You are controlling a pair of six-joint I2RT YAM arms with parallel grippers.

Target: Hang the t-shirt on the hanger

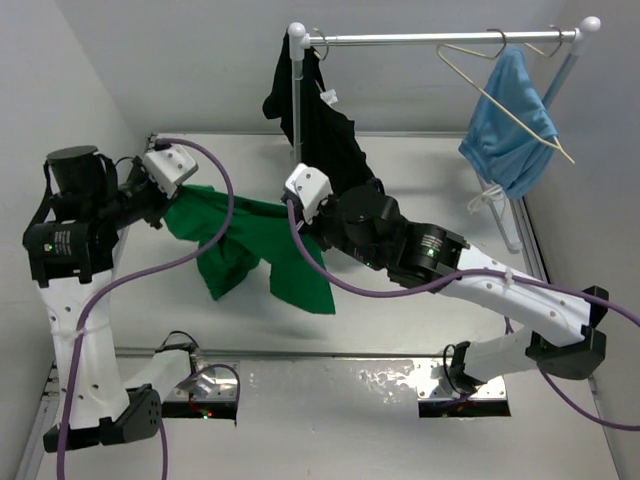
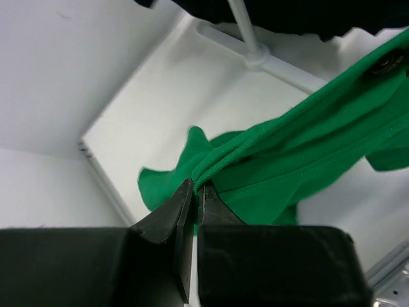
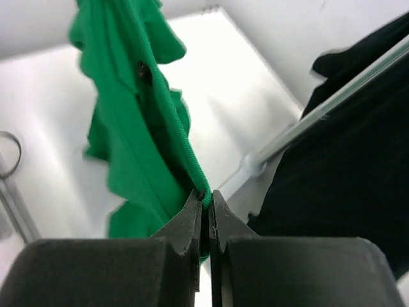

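A green T-shirt [image 1: 290, 280] is lifted and stretched between my two grippers, its lower part draping near the white work surface. My left gripper [image 1: 160, 205] is shut on one top corner; in the left wrist view the fabric [image 2: 268, 166] runs from its fingertips [image 2: 197, 188]. My right gripper [image 1: 310, 225] is shut on the other side, with green cloth [image 3: 147, 134] at its fingertips [image 3: 206, 201] in the right wrist view. An empty pale hanger [image 1: 492, 96] hangs at the right end of the rail [image 1: 400, 39].
A black garment [image 1: 330, 140] hangs at the rail's left end, behind my right gripper. A blue cloth [image 1: 500, 130] hangs at the right beside the hanger. The rack's post and foot stand close behind the green shirt. Surface at front right is clear.
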